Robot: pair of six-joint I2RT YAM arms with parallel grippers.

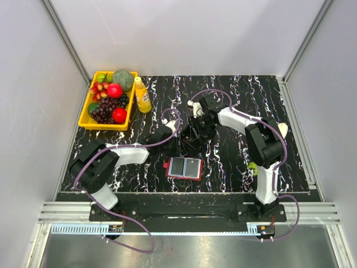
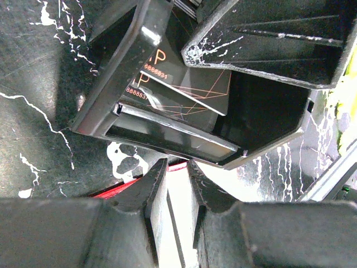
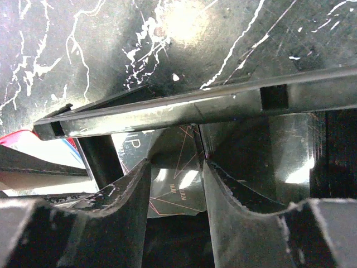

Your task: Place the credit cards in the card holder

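A dark card holder [image 2: 167, 134] fills the middle of the left wrist view, with black cards [image 2: 195, 89] bearing printed numbers inside it. In the right wrist view a similar card [image 3: 175, 167] sits within the holder's frame [image 3: 150, 114]. My left gripper is just beside the holder, its fingers part open with a gap between them. My right gripper is open at the cards, its fingertips over them; whether anything is between them is unclear. A red-edged open card case [image 1: 184, 168] lies below both grippers in the top view.
A yellow fruit basket [image 1: 88, 124] and a yellow bottle [image 1: 142, 97] stand at the back left. Small light and green items [image 1: 252, 167] lie at the right, partly behind the right arm. The back centre is clear.
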